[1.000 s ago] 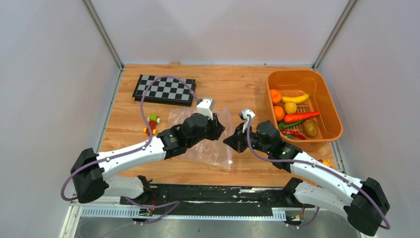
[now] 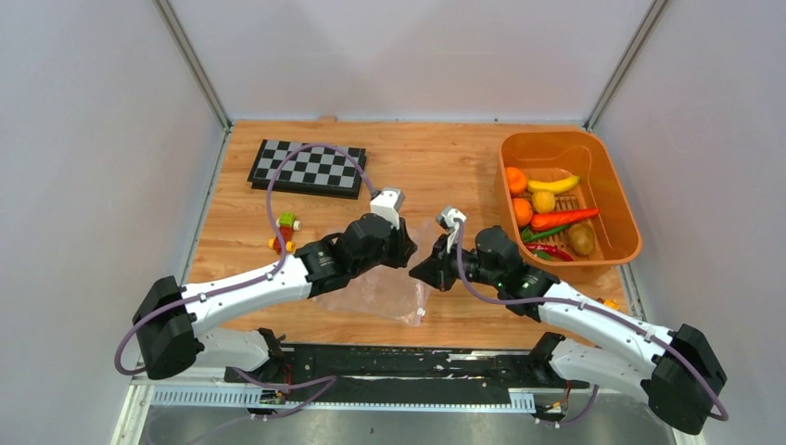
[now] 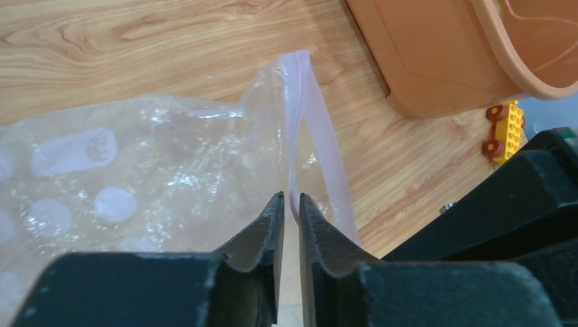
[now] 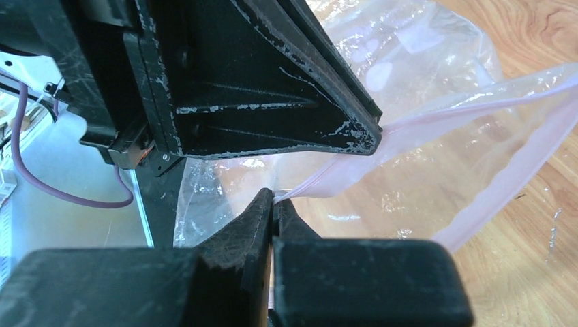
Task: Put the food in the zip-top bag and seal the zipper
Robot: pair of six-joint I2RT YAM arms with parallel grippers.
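The clear zip top bag (image 2: 375, 295) lies on the table beneath both grippers, empty as far as shows, its lilac-edged mouth toward the right. My left gripper stands slightly open at that mouth, a narrow gap between its fingers, with the bag's lilac edge (image 3: 294, 136) running down between them. Low beside it, my right gripper is shut on the bag's near edge, a strip of film leading from its tips to the left fingers (image 4: 361, 136). The food, including a carrot (image 2: 561, 219), banana (image 2: 553, 184) and orange (image 2: 516, 181), sits in the orange bin (image 2: 627, 227).
A checkerboard (image 2: 312, 167) lies at the back left. Toy blocks (image 2: 286, 222) stand left of the bag, and a small yellow toy (image 3: 506, 133) lies beside the bin. Bare table shows at back centre. The two grippers are very close together.
My right gripper has shifted slightly left, toward the left gripper, and the bag's near right corner has moved left with it. The left arm has hardly moved.
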